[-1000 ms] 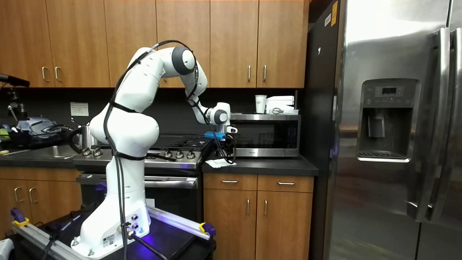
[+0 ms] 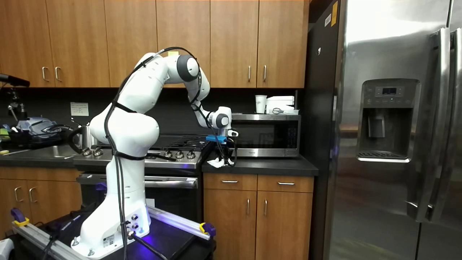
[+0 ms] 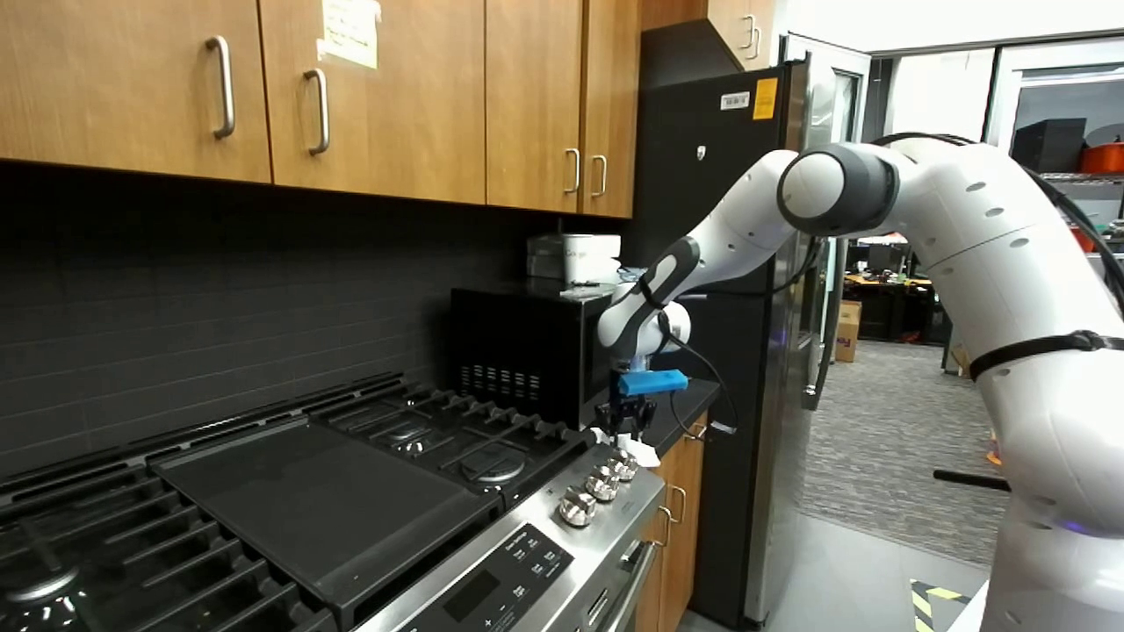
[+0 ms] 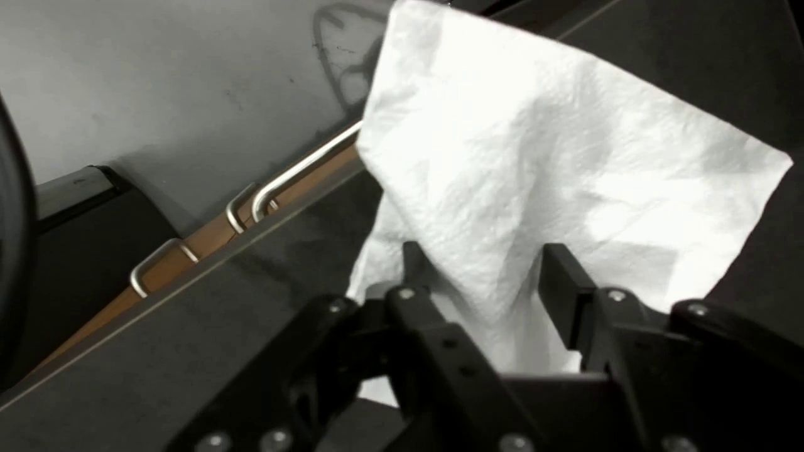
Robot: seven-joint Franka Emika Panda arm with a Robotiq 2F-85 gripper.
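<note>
A white paper towel or thin cloth [image 4: 482,166] lies on the dark counter, its middle raised in a fold. My gripper points down over it, with a gap between the black fingers and the fold rising in that gap. The fingers stand part open; whether both pads touch the fold cannot be told. From the side, the white sheet [image 2: 217,163] shows at the counter's left end, under the wrist with its blue piece. The dark gripper [image 3: 629,421] meets the sheet [image 3: 644,451] beside the stove's corner.
A microwave [image 2: 264,135] stands just behind the arm, with a cup [image 2: 260,104] and white boxes on top. The stove [image 3: 495,463] borders the counter on the left. Counter space [image 2: 277,164] in front of the microwave is clear up to the fridge [image 2: 389,182].
My arm has come down and slightly right, bringing the gripper onto the white sheet. The sheet, flat earlier, is now crumpled and raised around the gripper.
</note>
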